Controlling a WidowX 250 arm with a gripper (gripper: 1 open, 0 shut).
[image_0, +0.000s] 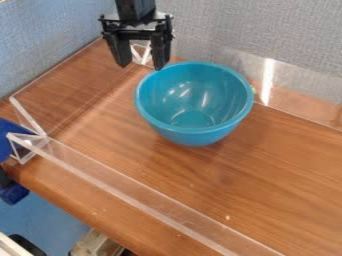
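A black gripper (140, 53) hangs at the back left of the camera view, above the wooden surface, with its two fingers apart and nothing visible between them. It is open, just left of and behind a large turquoise bowl (194, 120), which stands upright and looks empty.
The wooden table (254, 185) is bare to the right and front of the bowl. Clear plastic edging (160, 208) runs along its borders, with grey walls behind. A blue object (11, 140) sits at the left edge, partly out of view.
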